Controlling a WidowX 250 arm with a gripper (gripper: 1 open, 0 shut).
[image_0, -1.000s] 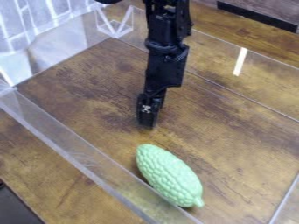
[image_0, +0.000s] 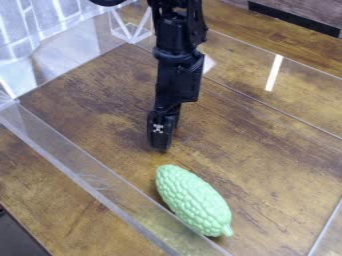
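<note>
A pale green bumpy gourd (image_0: 193, 200) lies on the wooden floor of a clear-walled enclosure, in the lower middle of the view. The black gripper (image_0: 162, 130) points down above the floor, up and to the left of the gourd and apart from it. It is open, and no held object shows at its fingertips, though the dark fingers are hard to make out.
Clear walls (image_0: 94, 177) bound the wooden floor on the sides. A white strip (image_0: 273, 72) shows at the back right, and a small pale item sits behind the arm. The floor is otherwise largely clear.
The gripper has shifted slightly to the left over the last second. The gourd has not moved.
</note>
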